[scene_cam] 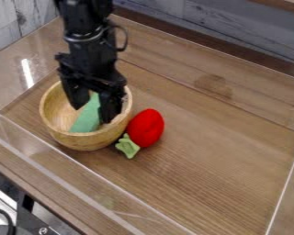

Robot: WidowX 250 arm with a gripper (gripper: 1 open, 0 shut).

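Observation:
My black gripper (pixel 93 97) hangs open over a wooden bowl (pixel 62 132) at the left, its fingers coming down over the bowl's inside. A green object (pixel 87 122) lies in the bowl, partly hidden behind the gripper. Just right of the bowl lies a red object (pixel 146 127), with a small pale green piece (pixel 129 145) at its lower left. Whether the fingers touch the green object is hard to tell.
The wooden table (pixel 223 147) is bare to the right and toward the back. Its left edge is at the lower left, with a black cable beyond it.

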